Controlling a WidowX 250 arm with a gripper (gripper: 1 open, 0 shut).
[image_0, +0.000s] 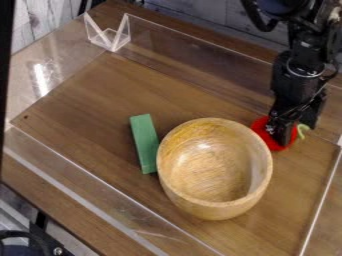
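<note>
The black gripper (286, 124) is at the right of the table, low over a red object (267, 136) with a small pale green tip, just right of a large wooden bowl (214, 195). The fingers overlap the red object; I cannot tell whether they are closed on it. A green rectangular block (144, 144) lies left of the bowl.
A clear plastic bracket (110, 32) stands at the back left. Transparent low walls edge the wooden tabletop (94, 100). The left of the table is mostly clear.
</note>
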